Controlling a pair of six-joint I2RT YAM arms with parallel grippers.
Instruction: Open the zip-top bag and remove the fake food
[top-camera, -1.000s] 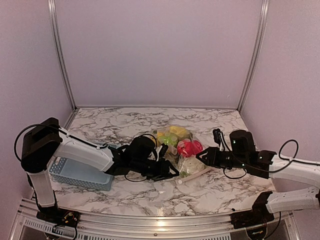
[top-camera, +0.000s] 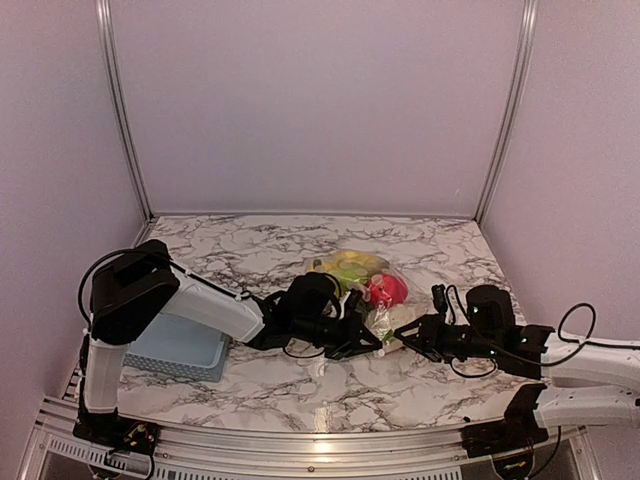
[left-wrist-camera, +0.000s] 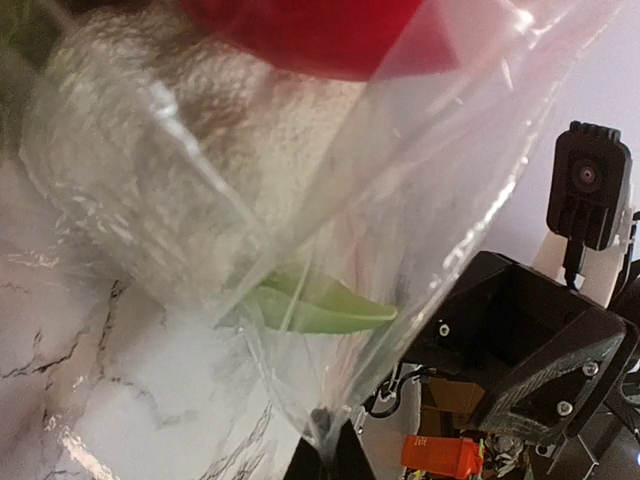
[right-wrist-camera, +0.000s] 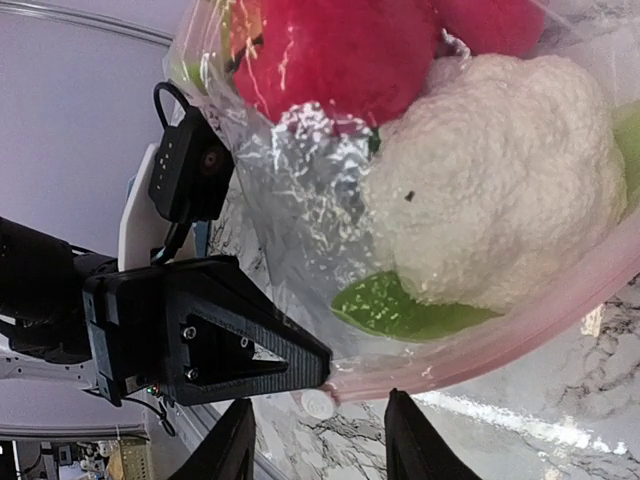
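Observation:
A clear zip bag (right-wrist-camera: 300, 250) lies on the table between the arms, with a pink strip (right-wrist-camera: 480, 365) along its near edge and a small white slider (right-wrist-camera: 318, 404) at one end. Through the plastic show a white cauliflower (right-wrist-camera: 490, 190) with green leaves, red food (right-wrist-camera: 335, 55) and, farther back, yellow and green pieces (top-camera: 350, 265). My left gripper (top-camera: 372, 348) is shut on the bag's corner by the slider; in its wrist view the plastic gathers between the fingertips. My right gripper stands open just off the pink edge, nothing between its fingers.
A light blue basket (top-camera: 175, 370) sits at the left, partly behind the left arm. Marble tabletop (top-camera: 270, 390) is bare in front of the bag and at the back. A metal rail (top-camera: 310, 440) borders the front.
My left gripper has moved right and slightly up, pulling the bag's corner along, and the pink edge now bows. The right gripper has shifted toward the front.

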